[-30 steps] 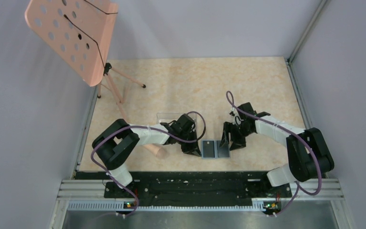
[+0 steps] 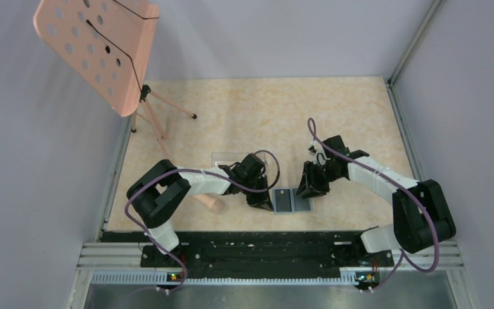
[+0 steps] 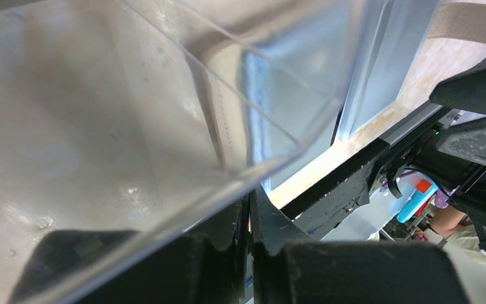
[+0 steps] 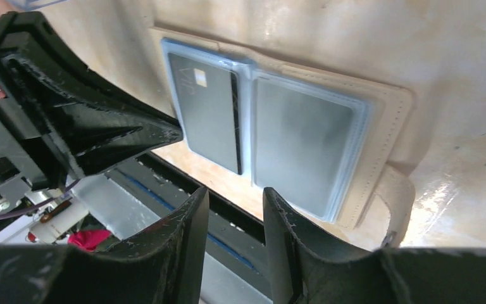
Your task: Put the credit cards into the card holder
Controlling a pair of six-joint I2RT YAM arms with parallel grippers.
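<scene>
The card holder [image 4: 310,136] lies spread open on the table, beige at its edge with two clear grey-blue sleeves. A dark card [image 4: 205,104] with a gold chip sits in its left sleeve. The right sleeve shows plain grey with no card visible. My left gripper is shut on the holder's left edge, near its front corner; the bite itself is thin and mostly hidden. Over the right part of the holder, toward its back, my right gripper stands partly open, its fingers [image 4: 193,212] apart with nothing between them.
A clear plastic box [image 2: 237,154] stands behind the left gripper, its wall crossing close before the left wrist camera. A pink perforated stand [image 2: 103,55] rises at the back left. The back right of the table [image 2: 257,106] is bare. A strap [image 4: 397,199] extends from the holder's edge.
The right gripper has shifted slightly left over the holder, and its arm has swung a little outward. The left gripper and the holder have edged slightly right.
</scene>
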